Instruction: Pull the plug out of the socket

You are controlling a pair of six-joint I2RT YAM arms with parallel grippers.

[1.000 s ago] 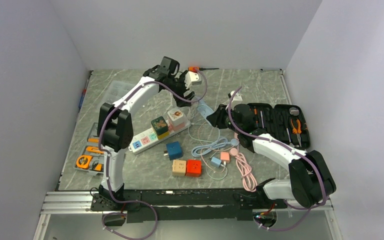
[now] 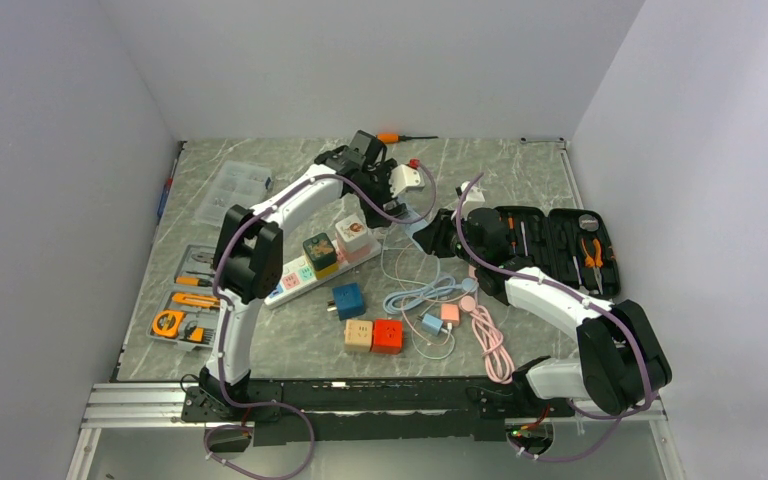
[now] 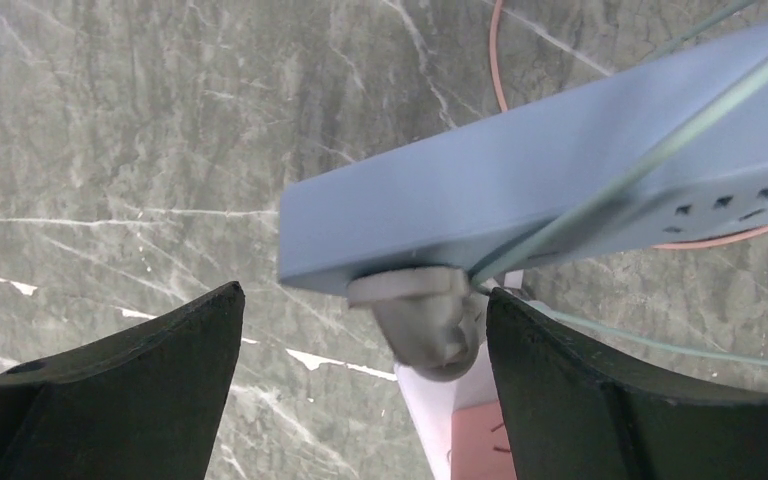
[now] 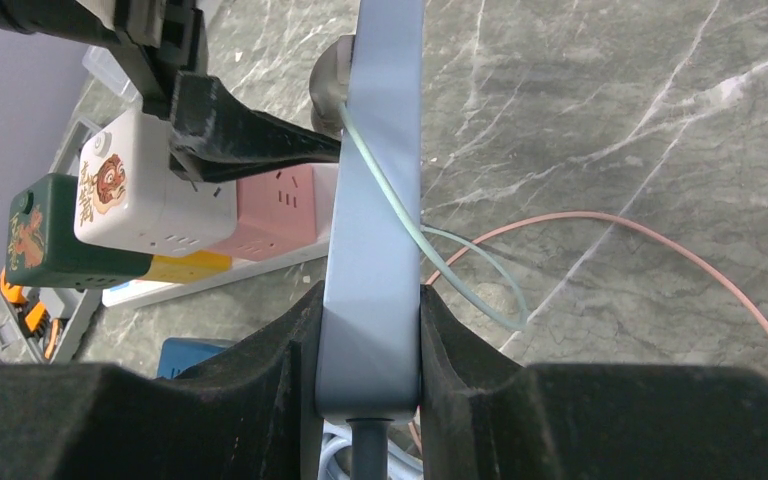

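My right gripper [image 2: 435, 232] is closed around a long light-blue power strip [image 4: 370, 250], held raised above the table. A grey plug [image 3: 410, 320] with a pale cable sits at the strip's far end. My left gripper is open, its fingers either side of that plug, which appears in the gap between them in the left wrist view. In the top view both grippers meet near the middle of the table.
A white strip with cube adapters [image 2: 320, 255] lies left of centre. Blue, tan and red [image 2: 387, 337] blocks and coiled cables lie in front. An open black tool case [image 2: 590, 280] is right, an organizer tray [image 2: 185, 300] left.
My left arm has moved rightward and toward the front, bringing its gripper closer to the strip's far end. The right arm looks still.
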